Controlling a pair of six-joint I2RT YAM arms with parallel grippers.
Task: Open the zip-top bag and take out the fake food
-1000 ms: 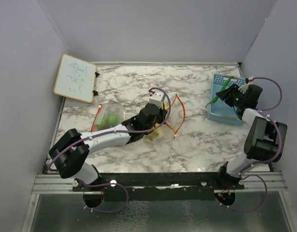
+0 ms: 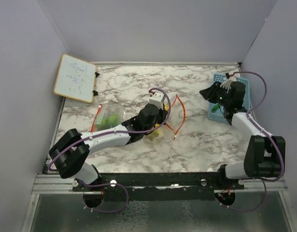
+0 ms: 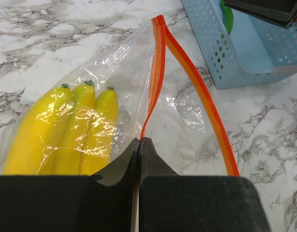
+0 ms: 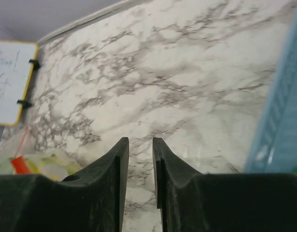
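Observation:
A clear zip bag with an orange zip edge (image 3: 158, 63) stands open in the left wrist view; yellow fake bananas (image 3: 78, 123) show through its plastic. My left gripper is shut on the bag's rim, right at the orange strip. At the right of the top view, my right gripper (image 2: 206, 94) hangs by the left side of the blue basket (image 2: 245, 82); in its own view the fingers (image 4: 120, 154) stand apart with only bare table between them. Inside the basket lies a green fake food item (image 3: 227, 17), partly hidden by the right arm.
A second clear bag (image 2: 110, 117) with green items lies at the left, partly beside my left arm. A small whiteboard (image 2: 75, 78) rests at the back left. Marble table (image 2: 199, 145) between the open bag and the basket is bare.
The green item went from my right gripper down into the basket. The right gripper has moved left, toward the basket's left edge. My left arm and the open bag stayed still.

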